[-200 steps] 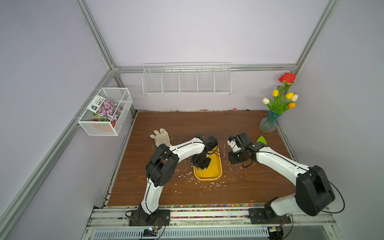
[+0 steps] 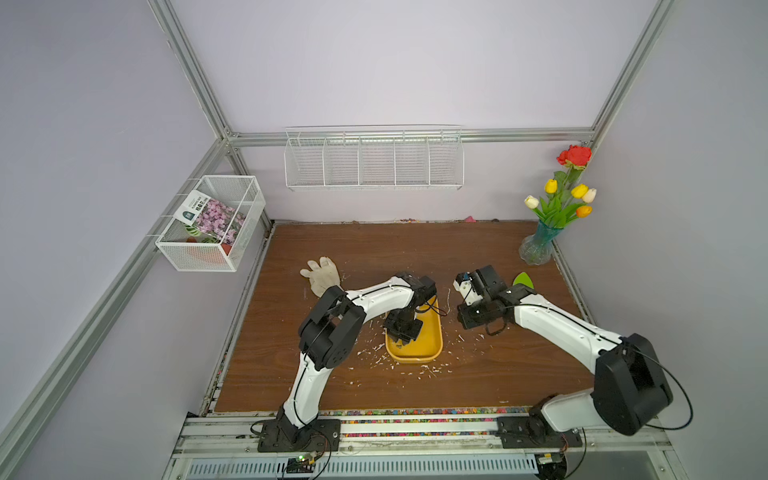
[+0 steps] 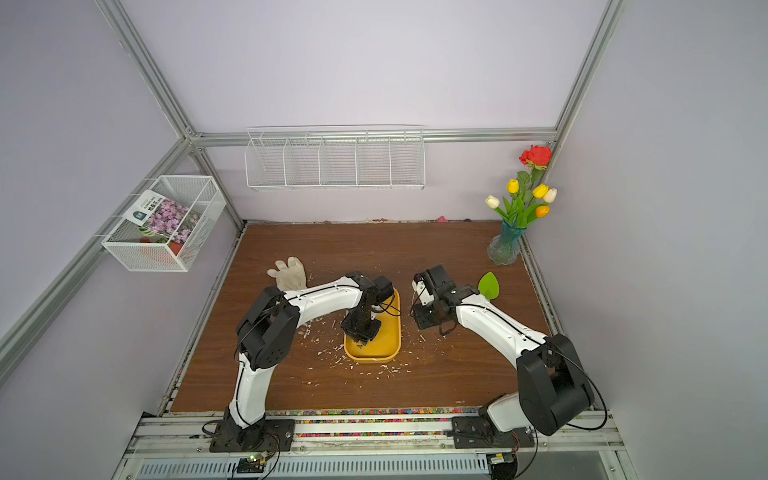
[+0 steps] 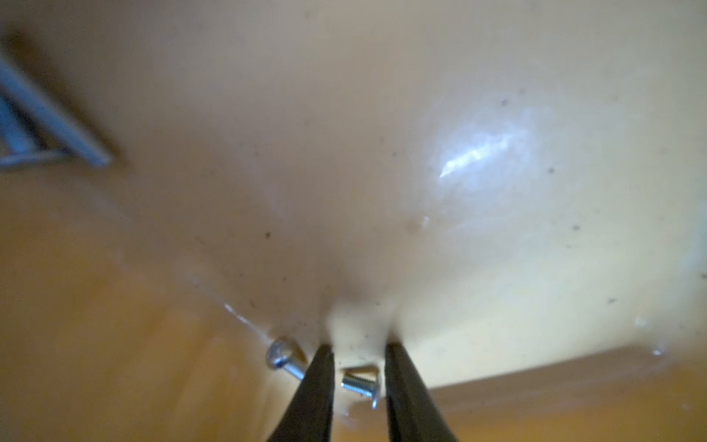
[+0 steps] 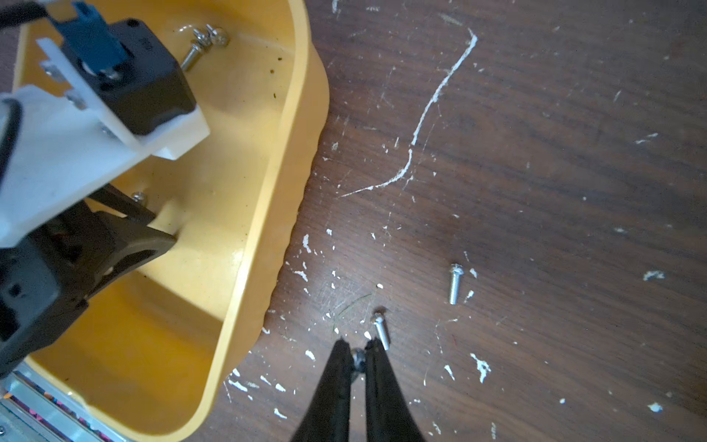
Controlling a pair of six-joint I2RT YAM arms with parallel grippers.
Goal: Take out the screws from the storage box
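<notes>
In the left wrist view, my left gripper is open low inside the yellow box, its fingers either side of a short screw (image 4: 358, 384). Another screw (image 4: 283, 355) lies against the wall, just outside the left finger. More screws (image 4: 55, 114) blur at the upper left. Beside the box, in the right wrist view, my right gripper points down over the table, its fingers close together with a shiny screw end (image 5: 358, 361) between them. Whether they grip it cannot be told. Two screws (image 5: 456, 284) lie loose on the table, one just beyond its fingertips.
A few more screws (image 5: 200, 42) sit at the box's far end. White scraps litter the brown table (image 3: 448, 372) around the box. A glove (image 2: 323, 275) lies behind the left arm, and a glass vase (image 2: 536, 248) of flowers stands at the back right.
Over the last second, my left arm has shifted slightly, and the box has moved a touch to the left. The right arm has barely moved.
</notes>
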